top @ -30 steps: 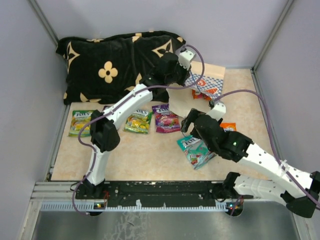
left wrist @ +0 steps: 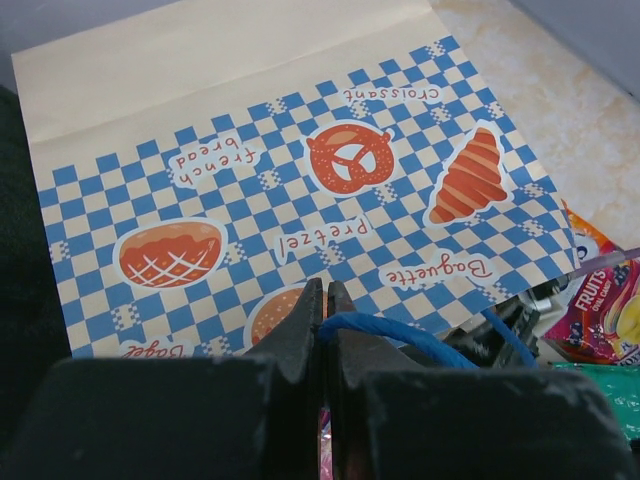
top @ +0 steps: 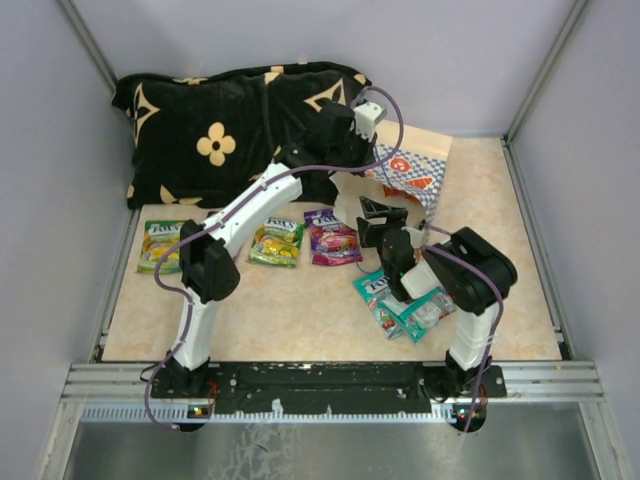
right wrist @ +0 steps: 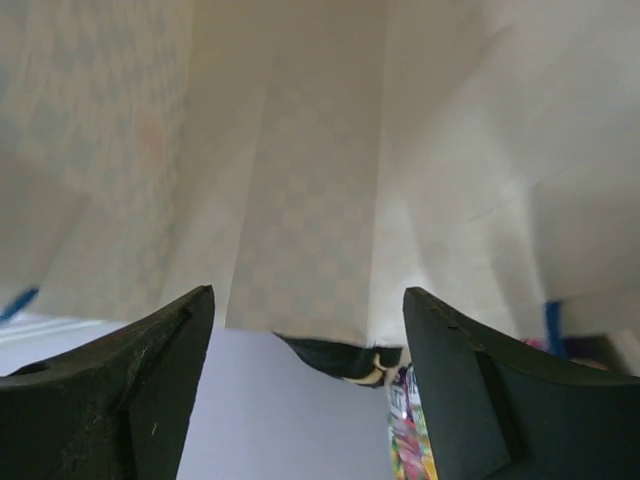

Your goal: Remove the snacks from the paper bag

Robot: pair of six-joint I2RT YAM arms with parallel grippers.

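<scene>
The paper bag (top: pixel 424 150) with checked print lies tilted at the back right; in the left wrist view its printed face (left wrist: pixel 260 180) fills the middle. My left gripper (top: pixel 365 150) is shut at the bag's upper part, the bag's blue cord handle held between its fingers. My right gripper (top: pixel 378 215) stands open at the bag's mouth, and its wrist view looks into the pale, blurred interior (right wrist: pixel 450 150), with some colourful packs below. A red pack (top: pixel 394 192) shows under the printed flap. An orange fruit pack (left wrist: pixel 600 310) shows beside the bag in the left wrist view.
Green (top: pixel 275 243), purple (top: pixel 333 240), teal (top: pixel 425 315) and yellow-green (top: pixel 160 245) packs lie on the table. A black cushion (top: pixel 200 120) fills the back left. The front left of the table is clear.
The right arm has swung in from the lower right, its gripper now lower at the bag's mouth, its body over the packs on the right. The left arm is nearly unchanged.
</scene>
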